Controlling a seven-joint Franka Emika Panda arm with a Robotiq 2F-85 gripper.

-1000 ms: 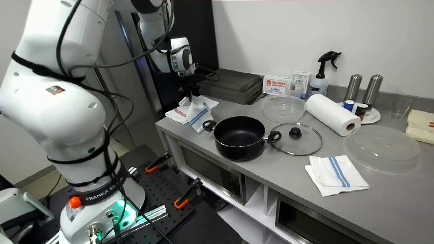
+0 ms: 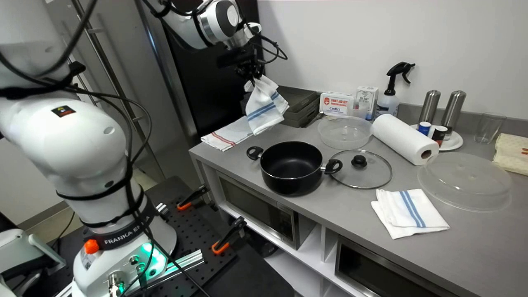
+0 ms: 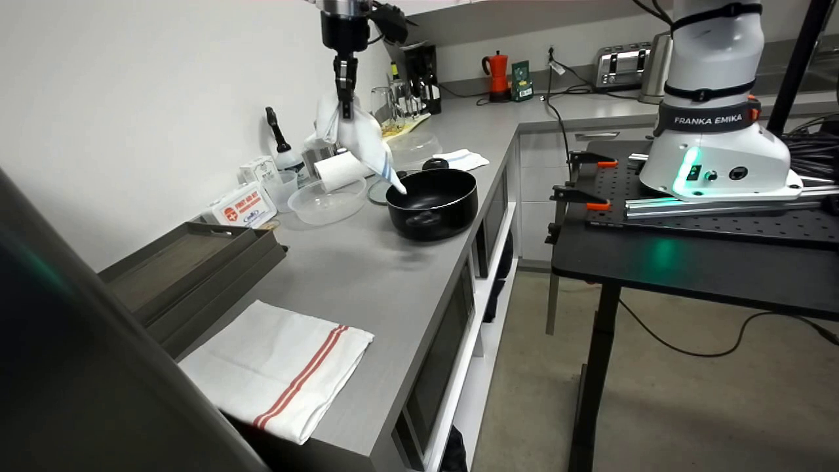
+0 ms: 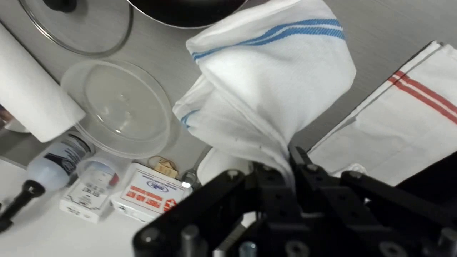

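A white towel with blue stripes (image 2: 262, 106) hangs bunched from my gripper, which is shut on it in the wrist view. In exterior view 2 the gripper (image 3: 344, 110) is high over the counter, with the towel (image 3: 368, 145) dangling below and its lower corner in line with the pot's left rim. Flat on the counter's end lies a second white towel, red-striped (image 3: 291, 366). Another blue-striped towel (image 2: 409, 213) rests folded at the right. The black pot (image 2: 291, 168) is uncovered and looks empty inside.
Beside the pot lies a glass lid (image 2: 364, 173). Behind are a clear plastic bowl (image 2: 345, 133), a paper roll (image 2: 404, 138), a spray bottle (image 2: 388, 101) and a first aid kit box (image 2: 336, 104). Stacked grey trays (image 3: 196, 275) stand along the wall. Counter space before the trays is partly covered by the red-striped towel.
The arm has risen and swung right, lifting the held blue-striped towel off the counter's left end. The red-striped towel and the pot stay where they were.
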